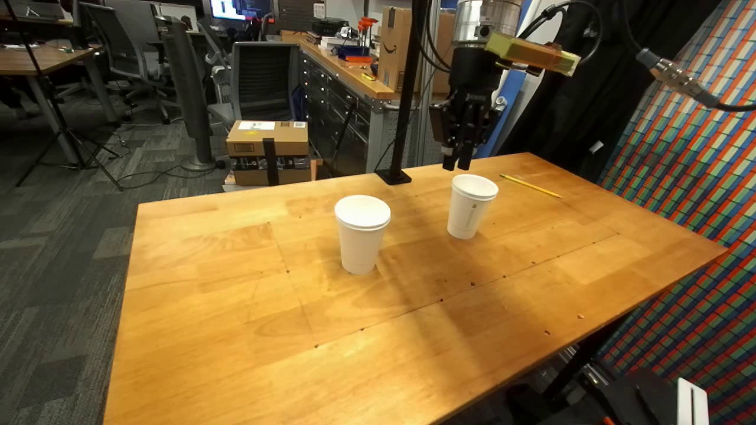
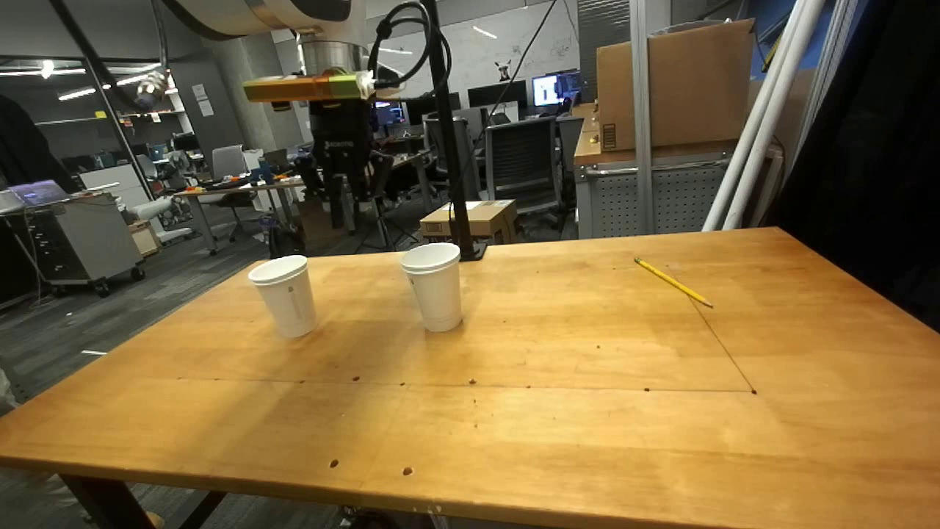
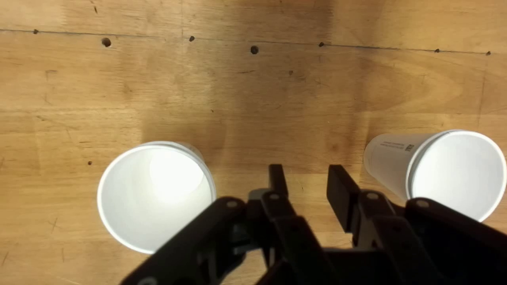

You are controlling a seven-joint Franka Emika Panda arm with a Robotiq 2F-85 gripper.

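Two white paper cups stand upright on the wooden table, apart from each other. Exterior view 1 has one cup (image 1: 359, 244) left of centre and the other cup (image 1: 465, 212) further right. Looking down in the wrist view, one cup (image 3: 154, 199) is at left, its hollow inside visible; the other cup (image 3: 394, 159), with small print on its side, is at right, its top a plain pale disc. My gripper hangs above the table, between the cups in that view. Its black fingers (image 3: 343, 194) are parted, with only bare wood seen between them.
A yellow pencil (image 2: 674, 282) lies on the table, well right of the cups in exterior view 2. A black post (image 1: 404, 106) rises at the table's back edge near the arm. The front of the table is clear.
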